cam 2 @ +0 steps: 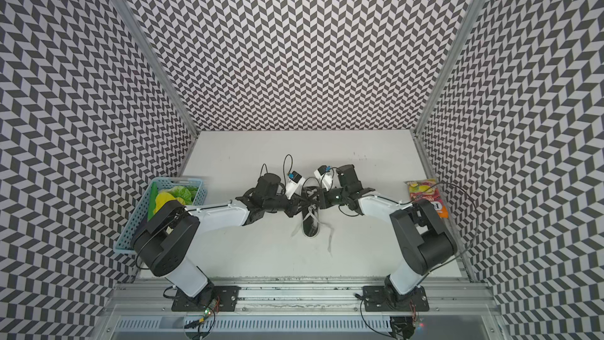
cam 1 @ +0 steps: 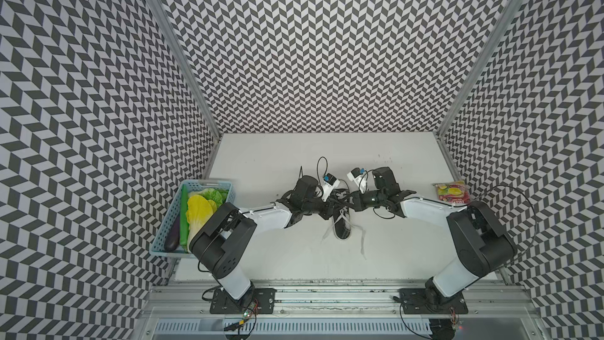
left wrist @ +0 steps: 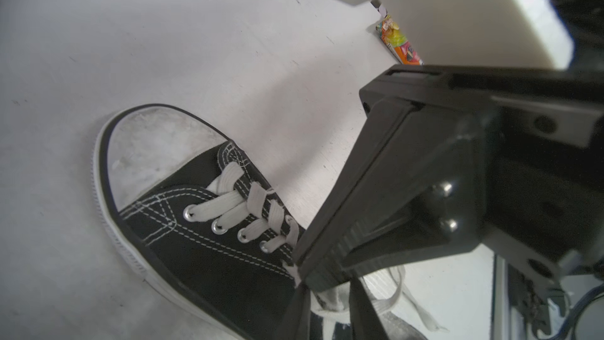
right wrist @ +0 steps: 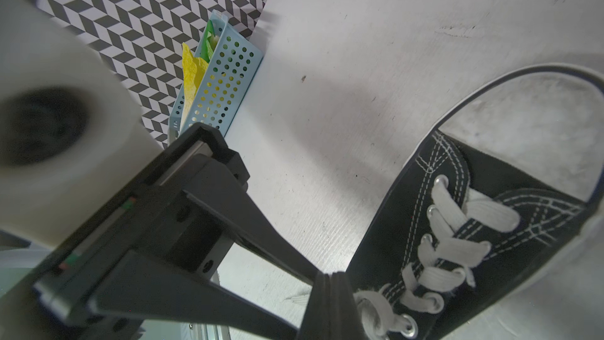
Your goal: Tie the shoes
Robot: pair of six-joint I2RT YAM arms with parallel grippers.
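Observation:
A black canvas sneaker with white toe cap and white laces lies on the white table between the grippers, also seen as the shoe in the top right view. My left gripper is over the laced part; whether it is open or shut is hard to see, as the other gripper's black parts overlap it in the left wrist view. My right gripper is at the laces near the shoe's opening, shut, with no lace clearly visible between its fingertips. Loose lace ends trail onto the table.
A blue basket of vegetables stands at the far left. A colourful snack packet lies at the far right. The back of the table is clear; both wrists are crowded close over the shoe.

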